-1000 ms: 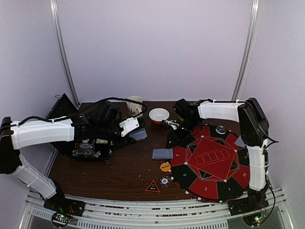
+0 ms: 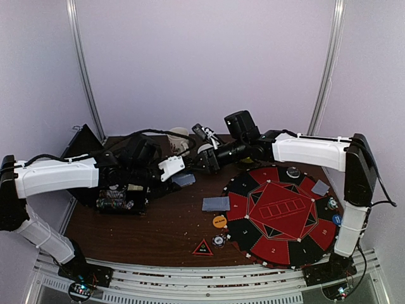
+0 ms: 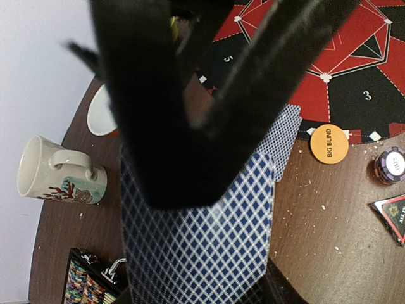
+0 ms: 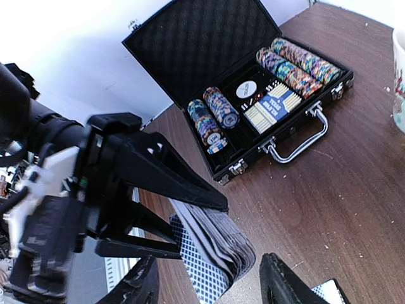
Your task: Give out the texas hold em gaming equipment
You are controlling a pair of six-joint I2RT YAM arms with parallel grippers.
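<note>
My left gripper is shut on a deck of blue-patterned cards (image 4: 215, 244), which shows its striped edge in the right wrist view and fills the lower middle of the left wrist view. Close by on the right, my right gripper (image 2: 201, 166) is open; its fingers (image 4: 281, 282) stand to either side of the held deck in its own view, and whether they touch it cannot be told. More blue-backed cards (image 2: 216, 204) lie flat at the left edge of the round red and black mat (image 2: 273, 244). Another card (image 2: 320, 188) lies on the mat's right side.
The open chip case (image 4: 291, 136) stands at the left, holding chips and card boxes. A mug (image 3: 60, 171) and a white bowl (image 3: 101, 114) are behind the grippers. The big blind disc (image 3: 329, 144), a chip stack (image 2: 218, 240) and a triangular marker (image 2: 202, 248) sit left of the mat.
My right arm has risen from the mat's left edge and swung left, up to the deck in my left gripper. The left arm has stayed put.
</note>
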